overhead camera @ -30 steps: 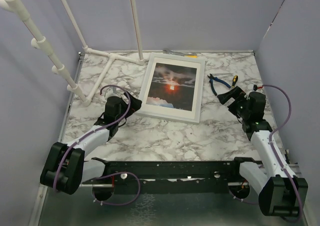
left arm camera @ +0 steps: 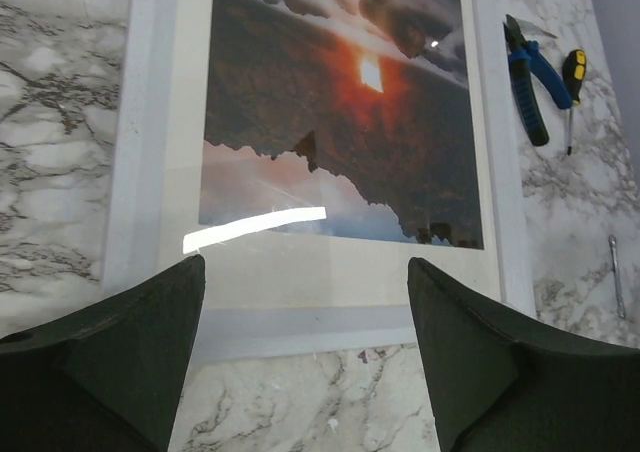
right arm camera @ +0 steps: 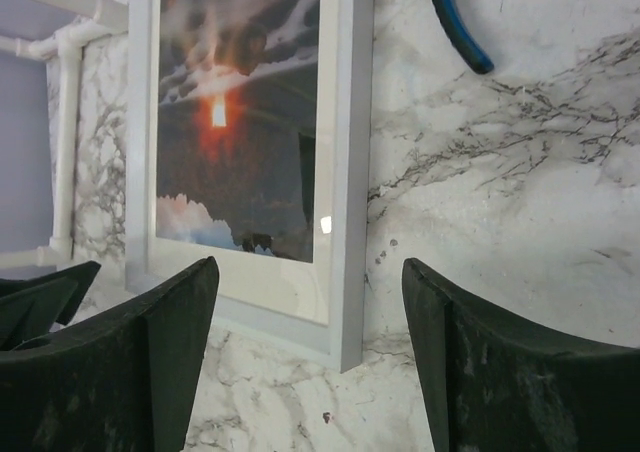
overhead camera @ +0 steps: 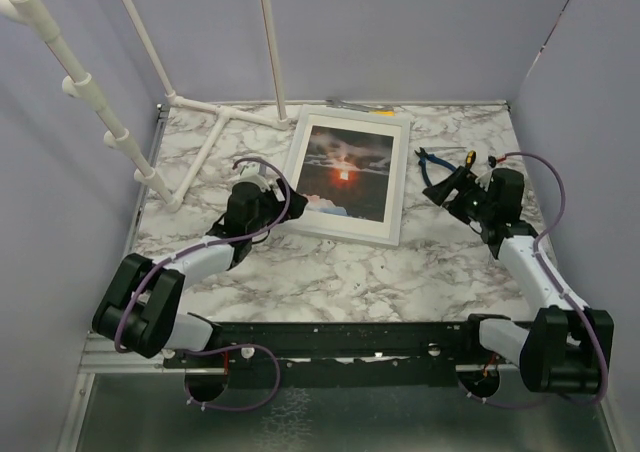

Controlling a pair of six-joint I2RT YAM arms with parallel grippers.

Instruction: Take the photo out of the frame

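A white picture frame (overhead camera: 398,187) lies flat on the marble table, glass side up. Inside it, within a pale mat, is a photo (overhead camera: 350,172) of a glowing sun among dark clouds. My left gripper (overhead camera: 297,204) hovers over the frame's lower left corner; in the left wrist view its fingers (left arm camera: 150,342) stand well apart with nothing held. To the right of the frame, clear of it, my right gripper (overhead camera: 442,192) is open and empty too. The right wrist view shows the frame's near right corner (right arm camera: 345,347) between and beyond its spread fingers.
Blue-handled pliers (overhead camera: 425,164) and a yellow-black screwdriver (overhead camera: 470,159) lie right of the frame, close to my right gripper. A yellow-handled tool (overhead camera: 365,107) lies behind the frame. White pipes (overhead camera: 200,159) stand at the back left. The table's front is clear.
My left gripper has moved right, from beside the frame to over its lower left corner. The right gripper has shifted slightly left. The frame and tools have stayed put.
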